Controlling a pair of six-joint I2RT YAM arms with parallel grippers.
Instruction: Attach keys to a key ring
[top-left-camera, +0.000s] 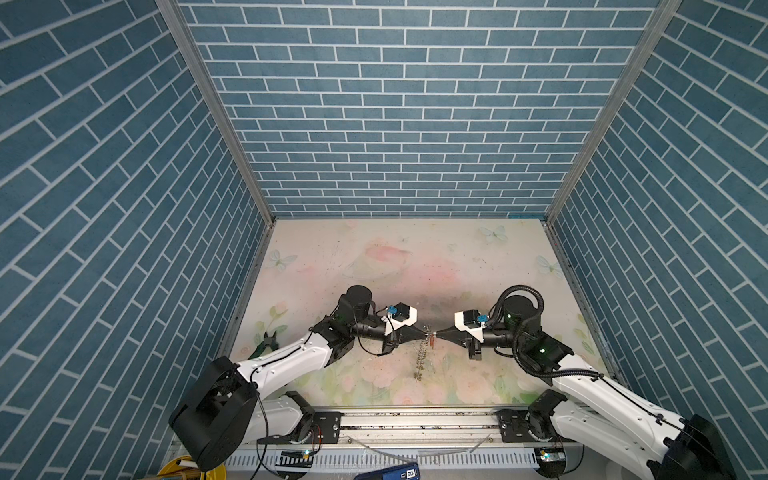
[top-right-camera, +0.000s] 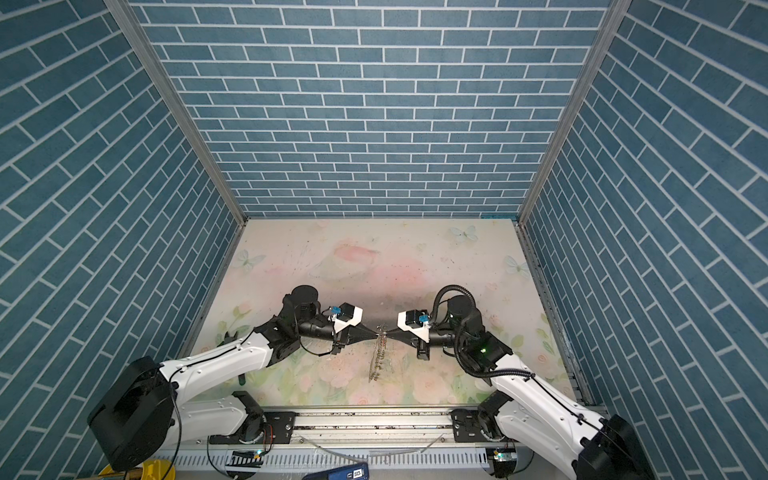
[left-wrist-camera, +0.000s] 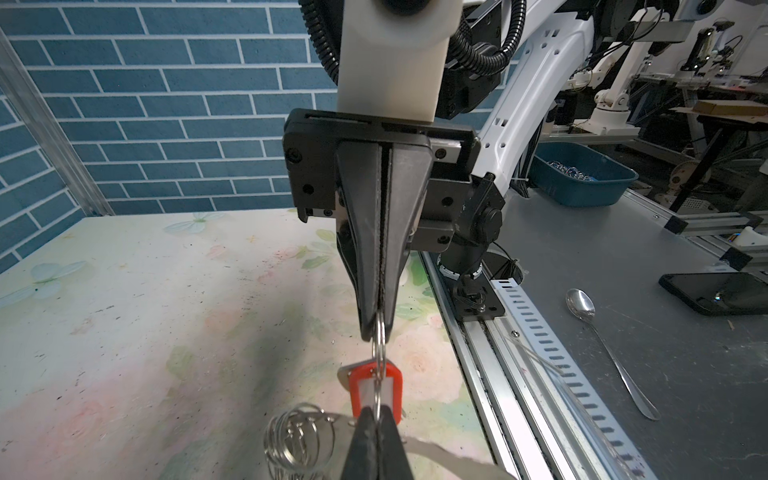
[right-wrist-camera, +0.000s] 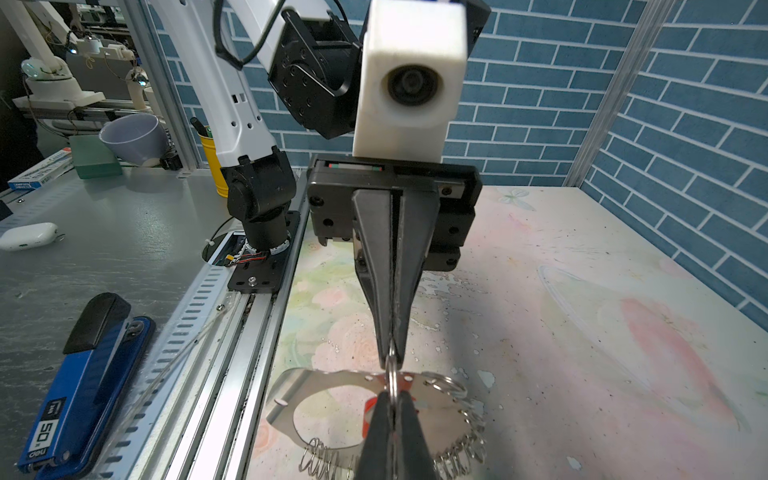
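Observation:
My left gripper (top-left-camera: 424, 335) and right gripper (top-left-camera: 438, 333) meet tip to tip, low over the front middle of the mat. In the left wrist view a thin metal key ring (left-wrist-camera: 379, 340) spans the gap, with both grippers shut on it. A red-edged key (left-wrist-camera: 396, 388) tag hangs at this ring; whether it is fully threaded on cannot be seen. In the right wrist view a shiny metal plate (right-wrist-camera: 300, 377) with cut-outs carries several wire rings (right-wrist-camera: 320, 457) along its edge. The right gripper's own fingers (right-wrist-camera: 412, 448) cover part of the plate and key tag.
The mat (top-left-camera: 480, 264) is otherwise clear behind the arms. Beyond the front rail lie a blue stapler (right-wrist-camera: 84, 392), a spoon (left-wrist-camera: 592, 320) and a phone (left-wrist-camera: 720, 292). A dark tool (top-left-camera: 266, 342) lies at the mat's left side.

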